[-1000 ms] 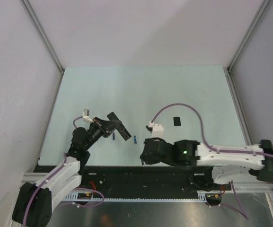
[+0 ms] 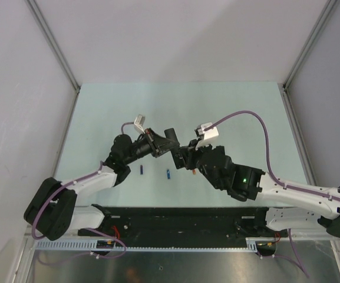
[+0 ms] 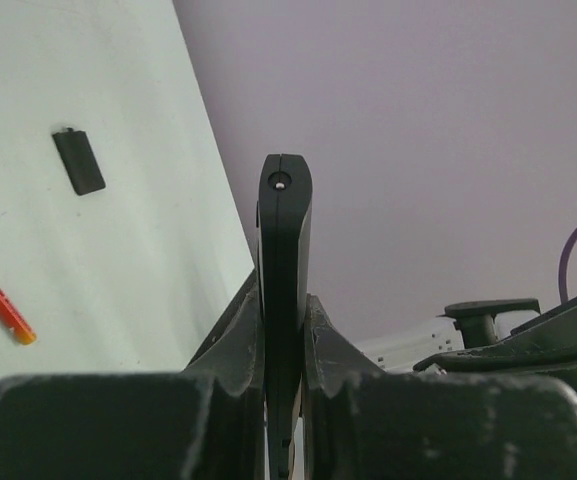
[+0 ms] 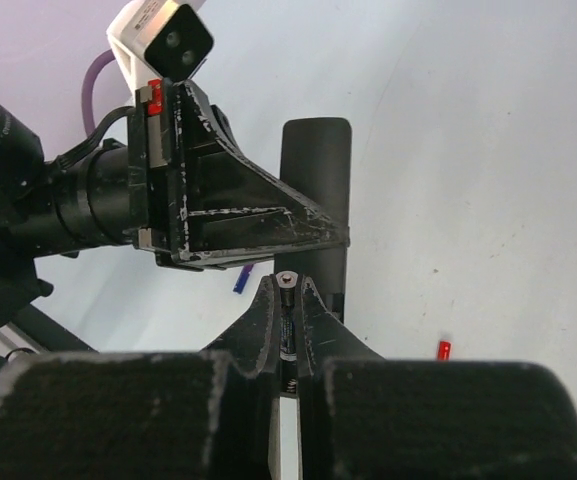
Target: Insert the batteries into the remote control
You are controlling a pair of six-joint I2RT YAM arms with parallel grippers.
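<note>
My left gripper (image 2: 168,144) grips the black remote, held upright in the air near the table's middle; in the left wrist view the remote (image 3: 283,230) stands edge-on between its fingers. My right gripper is at the remote's lower part, shut on a battery (image 4: 288,320) by the open compartment; whether the battery is inside cannot be told. Loose batteries lie on the table: a red and orange one (image 3: 10,317), a blue one (image 2: 168,174) and a purple one (image 2: 141,170).
A small black rectangular piece (image 3: 79,162), perhaps the battery cover, lies on the table to the right, partly behind my right arm in the top view. The white table (image 2: 111,106) is clear at the back.
Both arms have moved toward the middle and farther from the front edge; the remote has moved right and up in the top view, and my right gripper now meets it.
</note>
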